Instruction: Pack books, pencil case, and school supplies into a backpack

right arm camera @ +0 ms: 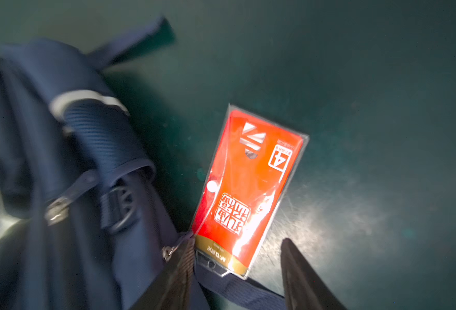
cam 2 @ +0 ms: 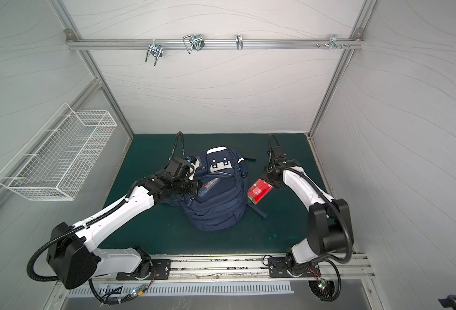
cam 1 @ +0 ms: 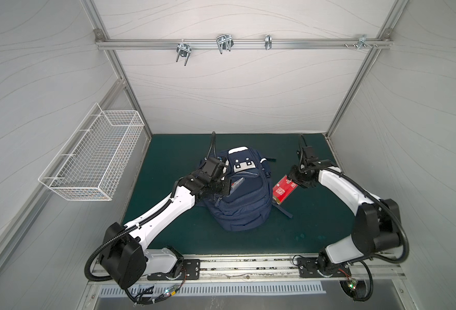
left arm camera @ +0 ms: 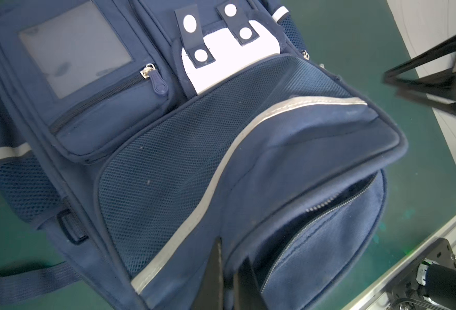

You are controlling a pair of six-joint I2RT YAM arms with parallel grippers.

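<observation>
The navy backpack (cam 1: 246,204) lies flat in the middle of the table. In the left wrist view its lower front compartment (left arm camera: 315,242) gapes, zip undone. My left gripper is shut at that compartment, the flap's edge between its fingers. A red flat packet (right arm camera: 248,191) with white print rests on the table beside the bag's right side. Above it my right gripper stands open, fingers apart, with nothing between them. A pale narrow patch (cam 2: 208,187) shows on the bag's front in the top views; what it is cannot be told.
Beside the packet lies a loose bag strap (cam 1: 282,210). A white wire basket (cam 1: 96,155) hangs on the left wall, empty. Green table (cam 1: 310,227) is bare to the front right and along the back.
</observation>
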